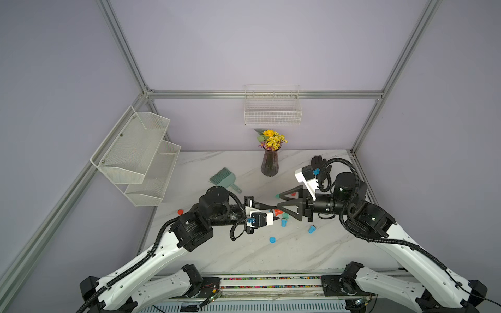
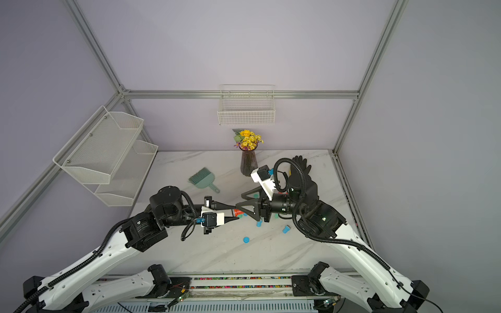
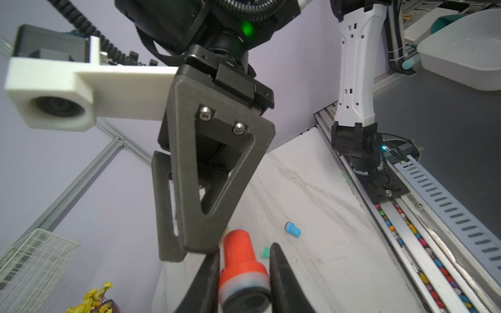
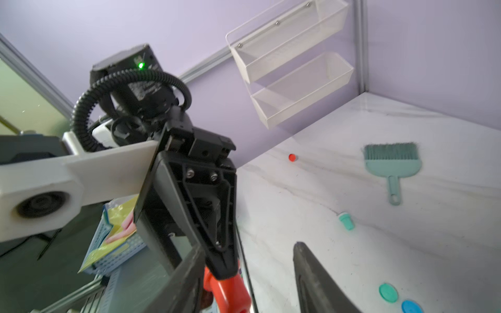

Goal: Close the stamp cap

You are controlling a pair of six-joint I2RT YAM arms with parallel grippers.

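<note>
In the left wrist view, a red stamp [image 3: 241, 255] with a pale band and a dark lower end sits between the blurred fingers of my left gripper, which is shut on it. The right wrist view shows the stamp's red end [image 4: 229, 294] under the left gripper's fingers. My right gripper is part open, its fingers apart with bare tabletop showing between them. Seen from above, its tips [image 1: 279, 205] are close to the left gripper's tips. A small red round piece [image 4: 292, 157], perhaps a cap, rests far left on the table.
Blue stamps [image 1: 312, 228], a blue disc [image 1: 272, 240] and green pieces [image 4: 346, 220] are scattered below the arms. A green brush [image 1: 224, 177] and a vase of flowers [image 1: 269, 162] stand farther back. The front of the marble table [image 1: 234, 255] is mostly clear.
</note>
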